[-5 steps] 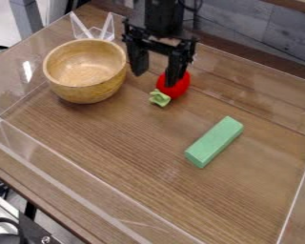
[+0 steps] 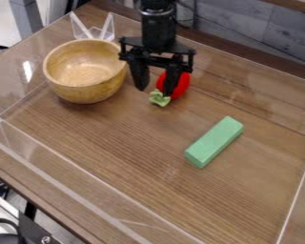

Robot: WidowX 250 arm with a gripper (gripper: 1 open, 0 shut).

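My gripper (image 2: 160, 65) is at the top centre of the view, dark, over a red tomato-like object (image 2: 174, 87) with a small green piece (image 2: 159, 98) at its lower left. The dark gripper body partly covers the red object; whether the fingers are open or shut, or touch it, I cannot tell. A tan bowl (image 2: 85, 82) sits to the left of the gripper.
A green bar (image 2: 215, 141) lies on the wooden table (image 2: 142, 181) at the lower right. The front of the table is clear. A wall stands behind at the upper right, and cables show at the left beyond the table's edge.
The gripper has turned and shifted slightly; it was a little higher one second ago. The bowl, red object and green bar look unmoved.
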